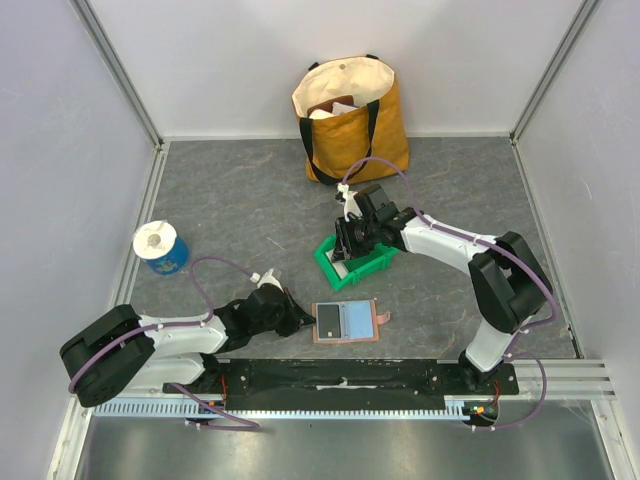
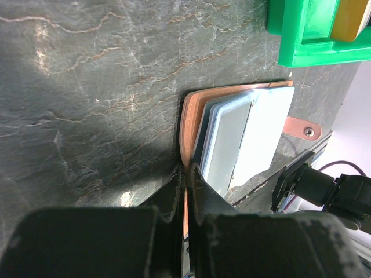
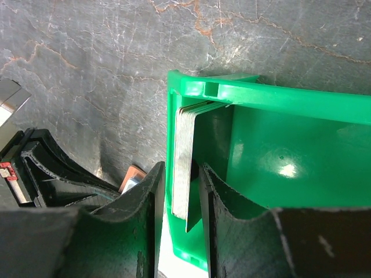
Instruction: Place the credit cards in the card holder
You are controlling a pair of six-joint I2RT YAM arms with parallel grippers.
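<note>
A tan leather card holder (image 1: pixel 360 320) with grey and pale blue sleeves lies at the front centre; my left gripper is shut at its left edge. Above it sits a green tray (image 1: pixel 349 280), where a stack of white cards (image 3: pixel 182 162) stands on edge against one wall. My right gripper is over the tray, part open, its fingertips on either side of that stack in the right wrist view; whether they touch the cards cannot be told.
A yellow tote bag (image 1: pixel 355 140) stands at the back, and a blue-and-white roll (image 1: pixel 160 250) at the left. The table's left and right parts are mostly clear.
</note>
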